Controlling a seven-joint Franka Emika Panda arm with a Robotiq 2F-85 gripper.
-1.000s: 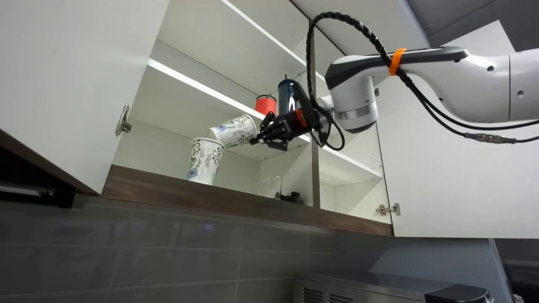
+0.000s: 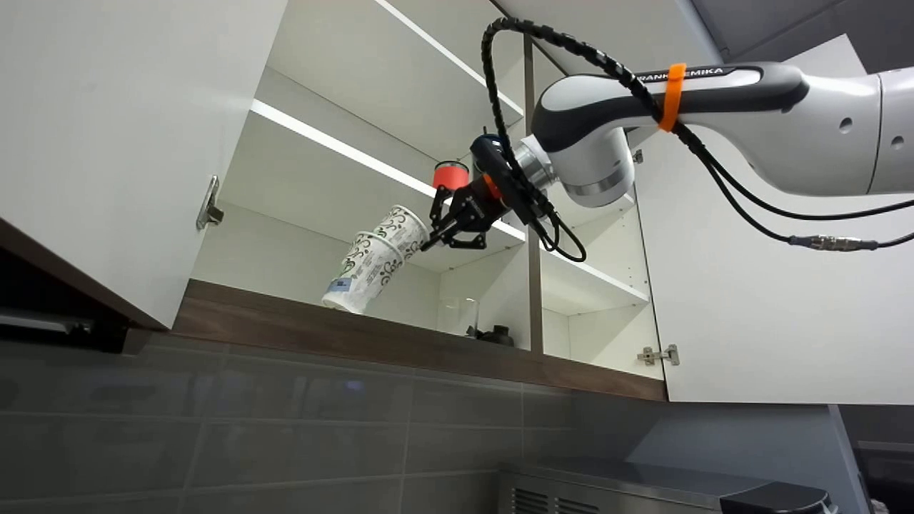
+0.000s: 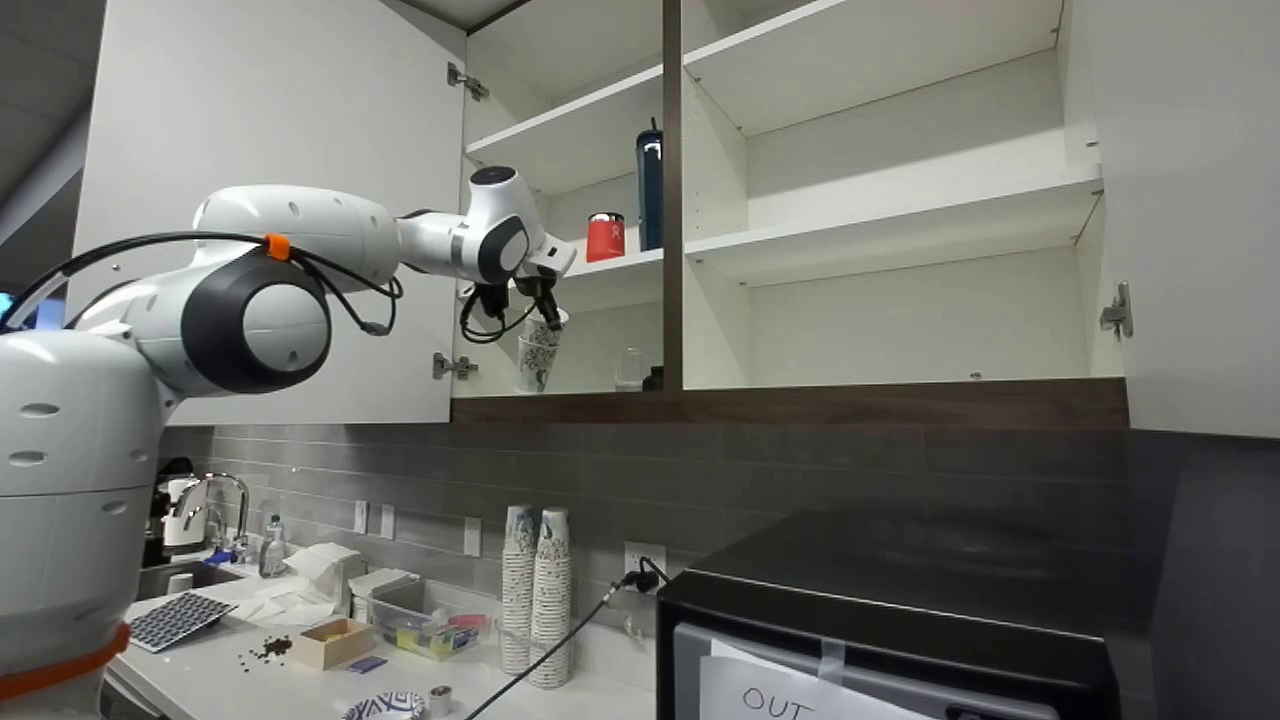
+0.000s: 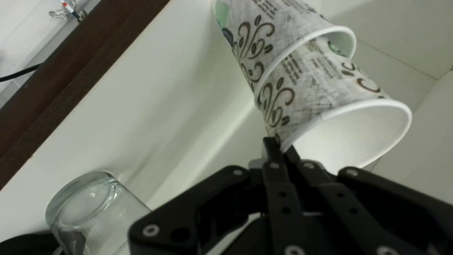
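Note:
Two patterned paper cups show at the cabinet's lower shelf. The lower cup tilts on the shelf near its front edge. The upper cup sits partly inside the lower one, its white mouth facing my gripper. My gripper is shut on the rim of that upper cup, its dark fingers pinching the edge of the wall. In the second exterior view the gripper reaches down to the cups from above. How deep the upper cup's base sits is hidden by the lower cup's wall.
A clear glass stands on the same shelf beside the cups, with a dark object near it. Overhead, the middle shelf holds a red tumbler and a dark blue bottle. The shelf's brown front edge is close to the cups.
The upper cup has turned from nearly level to a steeper slant and moved down into the lower cup's mouth. The lower cup has gone from upright to tilted. My gripper has angled downward.

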